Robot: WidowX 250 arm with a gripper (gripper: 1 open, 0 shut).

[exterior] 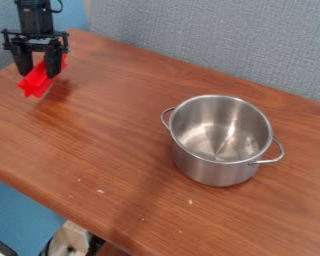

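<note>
My black gripper (37,60) is at the upper left of the camera view, pointing down, shut on a red object (37,84) that is held tilted over the table's left part, a shadow beside it. A steel pot (219,150) with two side handles stands upright and empty on the right half of the wooden table, well apart from my gripper.
The table's middle is clear between the red object and the pot. Grey padded walls (216,35) border the back. The table's left edge drops away to a blue surface (23,210) at the lower left.
</note>
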